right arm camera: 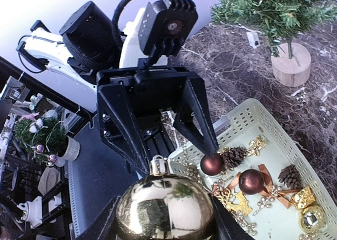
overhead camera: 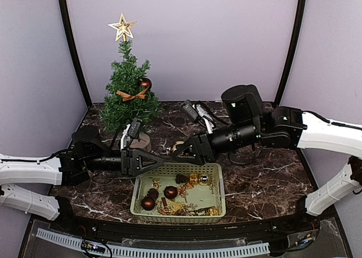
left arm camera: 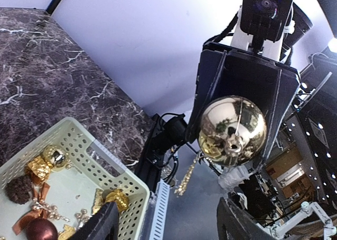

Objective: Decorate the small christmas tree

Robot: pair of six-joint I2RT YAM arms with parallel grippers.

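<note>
The small tree (overhead camera: pixel 127 99) stands at back left with a gold star (overhead camera: pixel 122 27), a bow (overhead camera: pixel 131 94) and a red ball (overhead camera: pixel 145 84). My right gripper (overhead camera: pixel 180 152) is raised over the basket, shut on a shiny gold ball, which also fills the far fingers in the left wrist view (left arm camera: pixel 232 125). My left gripper (overhead camera: pixel 156 162) stands open, facing it closely from the left, with nothing between its fingers.
The pale basket (overhead camera: pixel 222 196) in front holds red balls (right arm camera: pixel 251 181), pine cones (right arm camera: pixel 289 177) and gold trinkets. The marble surface right of the tree is mostly clear beneath the arms.
</note>
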